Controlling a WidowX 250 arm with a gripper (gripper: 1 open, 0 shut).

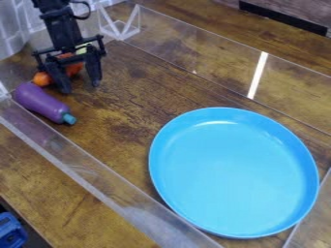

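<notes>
My gripper [68,68] is at the upper left of the camera view, black and low over an orange item [45,79], with a small pale yellowish piece behind it. Its fingers are dark and partly overlap the orange item; whether it holds anything cannot be made out. Just below lies a purple eggplant-like toy [42,103] with a teal end, on the wooden table [130,174].
A large blue plate [233,172] fills the lower right. Clear plastic walls border the area. A blue object [8,232] sits at the lower left corner. The middle of the table is bare.
</notes>
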